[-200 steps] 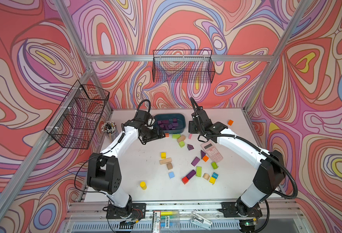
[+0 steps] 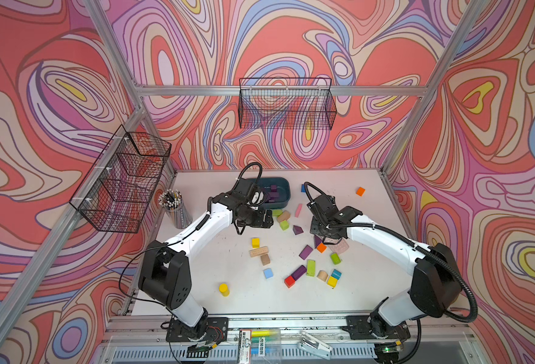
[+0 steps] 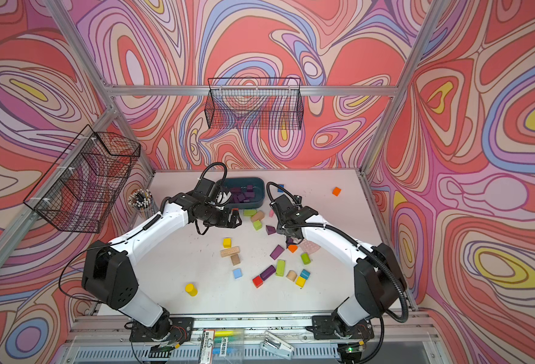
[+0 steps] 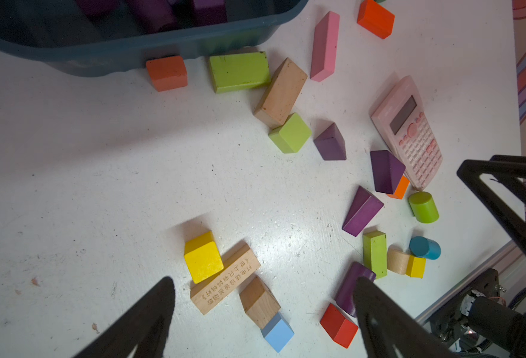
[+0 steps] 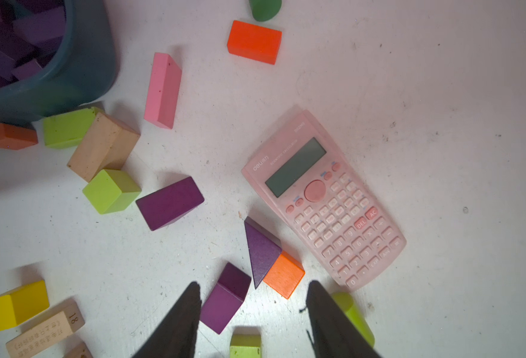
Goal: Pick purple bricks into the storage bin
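The dark teal storage bin (image 5: 83, 77) at the back holds several purple bricks. On the table, a purple triangle (image 5: 261, 247) rests by an orange cube, a purple block (image 5: 224, 301) lies nearby, another (image 5: 169, 203) sits left of the pink calculator, and a purple cylinder (image 4: 352, 286) lies nearer the front edge. My left gripper hangs open over the table's middle, in front of the bin, with nothing between its fingers. My right gripper is over the purple blocks beside the calculator, fingers apart and empty.
The pink calculator (image 5: 334, 208) lies at right. Green, yellow, wooden, red and blue blocks are scattered about. A pen holder (image 2: 177, 209) stands at the left, wire baskets hang behind and at left. The table's left part is mostly clear.
My right gripper has moved down and forward from near the bin toward the purple blocks. My left arm has moved rightward, covering more of the bin in the top left view.
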